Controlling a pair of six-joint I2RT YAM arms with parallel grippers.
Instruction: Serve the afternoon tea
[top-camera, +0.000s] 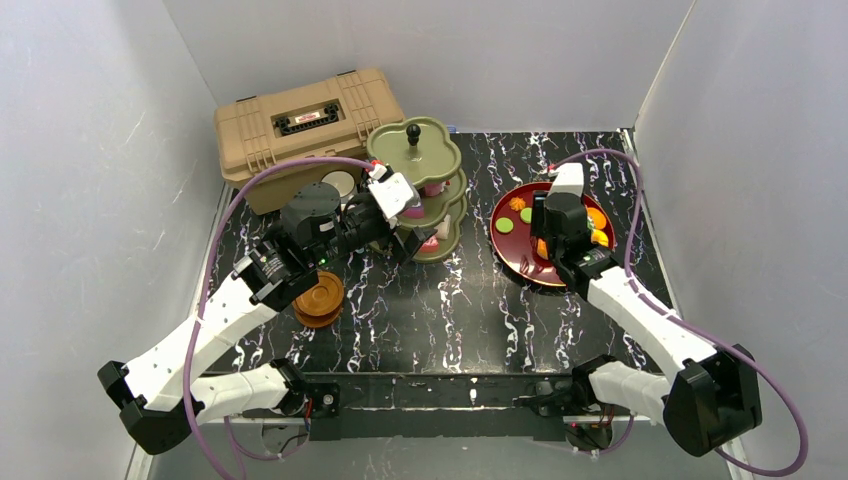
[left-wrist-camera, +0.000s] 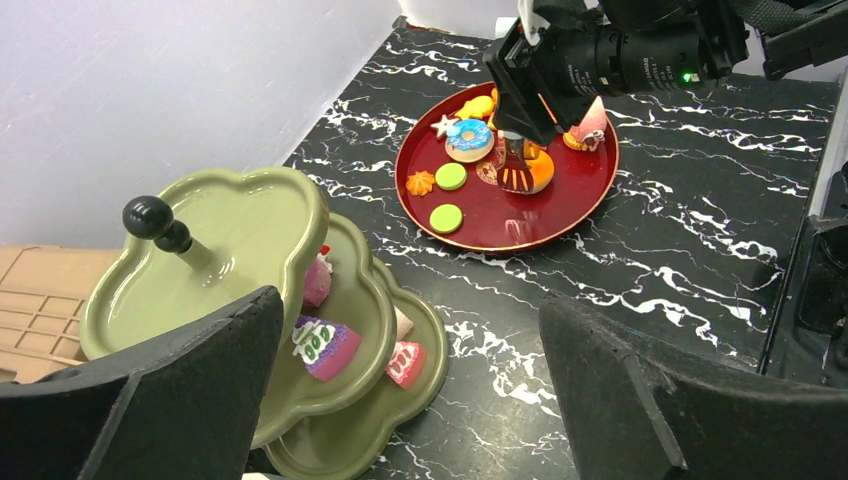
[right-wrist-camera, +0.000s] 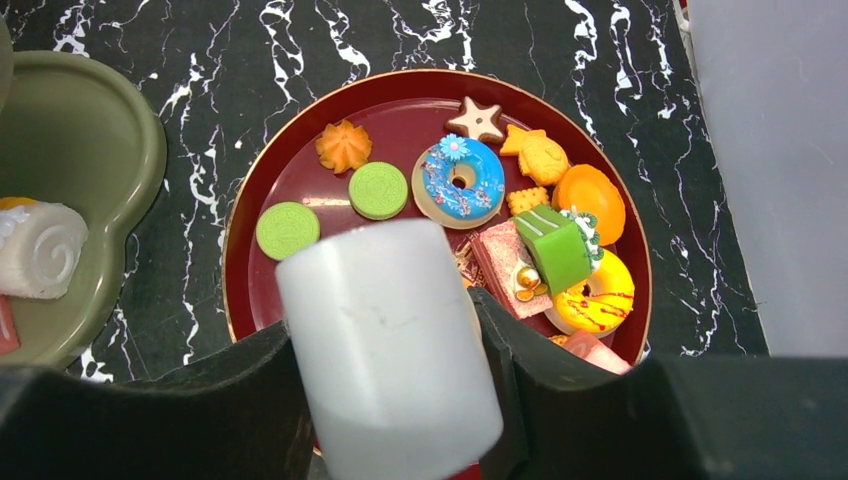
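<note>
A red round plate (top-camera: 512, 250) holds several toy sweets, including a blue donut (right-wrist-camera: 460, 205) and green discs (right-wrist-camera: 287, 232). My right gripper is low over the plate; a white block (right-wrist-camera: 385, 340) fills the middle of its view, and whether the fingers grip anything is unclear. My left gripper is open with nothing between its fingers, beside a green tiered stand (left-wrist-camera: 200, 270) carrying cake pieces (left-wrist-camera: 325, 345).
A tan case (top-camera: 300, 115) stands at the back left, with brown coasters (top-camera: 318, 300) nearer the front. The marble table (top-camera: 460, 320) is bare between stand and plate. Grey walls border the sides and back.
</note>
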